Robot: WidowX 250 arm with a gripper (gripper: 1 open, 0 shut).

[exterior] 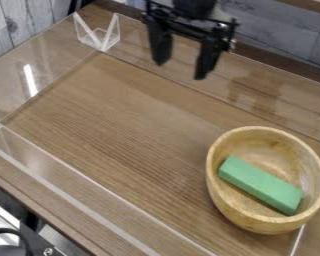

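A green block (259,184) lies inside a light wooden bowl (222,206) at the lower right. My gripper (183,50) is a dark, blurred shape at the top centre, above the back of the wooden surface (109,140), well apart from the bowl. Its fingers are open and hold nothing.
A clear plastic corner with whitish edges stands at the back left. The middle of the wooden surface is clear. A dark cable shows at the lower left corner.
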